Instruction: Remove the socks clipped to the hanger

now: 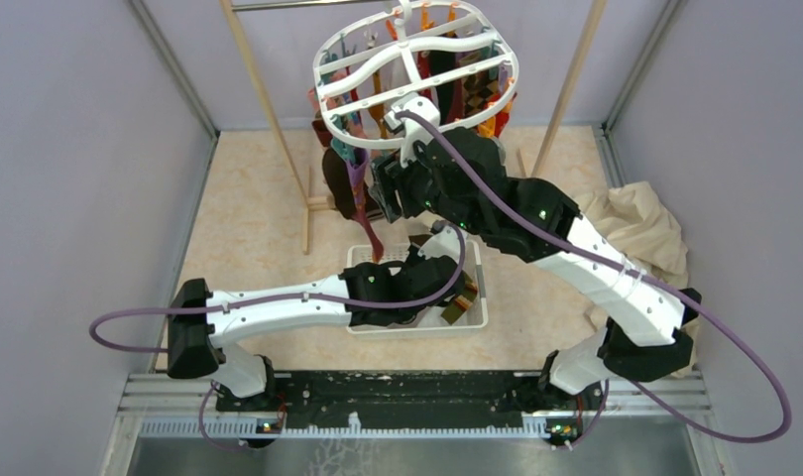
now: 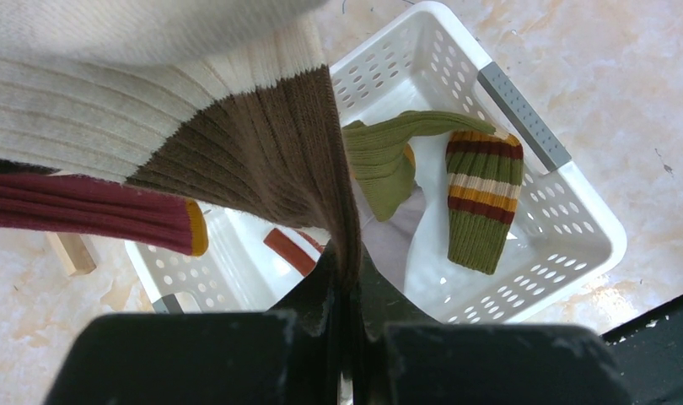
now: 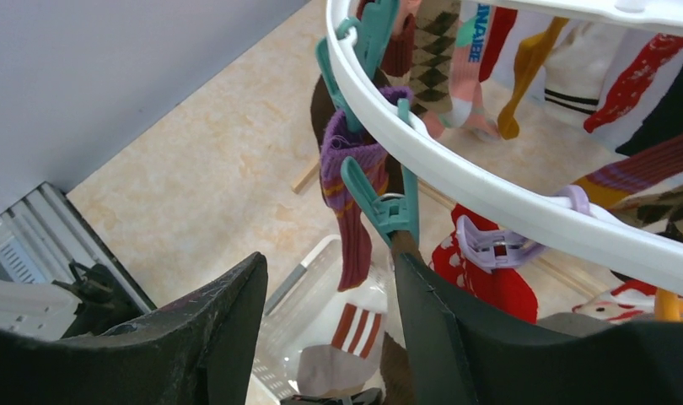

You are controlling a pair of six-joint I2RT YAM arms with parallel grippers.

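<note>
The white round hanger (image 1: 414,87) holds several socks by clips. My left gripper is shut on the brown end of a cream-and-brown sock (image 2: 262,143), which stretches up from it above the basket. My right gripper is part open below the hanger's rim. Close by its right finger is a teal clip (image 3: 393,211) with a brown strip of sock beneath it; whether that strip lies between the fingers is hard to tell. A purple-and-maroon sock (image 3: 351,240) hangs just beyond the gap, from another teal clip (image 3: 338,80).
Under the hanger stands a white basket (image 2: 591,211) with a green striped sock (image 2: 486,202) and other socks inside. Purple clip (image 3: 494,245) sits farther along the rim. Beige cloth (image 1: 635,228) lies at the right; the floor left of the basket is clear.
</note>
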